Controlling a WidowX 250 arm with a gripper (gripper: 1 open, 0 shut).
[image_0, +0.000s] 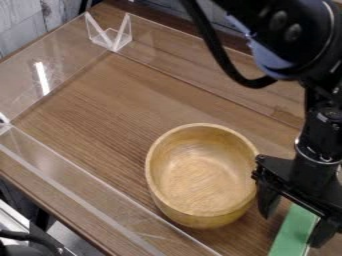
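My black gripper (291, 208) hangs at the lower right, open, its fingers over a green object (294, 241) lying on the wooden table near the front edge. Just left of the gripper stands a large pale yellow bowl (201, 175), empty, close beside the fingers. The lower part of the gripper partly hides the green object.
The wooden table (100, 120) is mostly clear across the middle and back. A small clear plastic item (110, 30) stands at the back left. A clear strip runs along the table's left and front edge.
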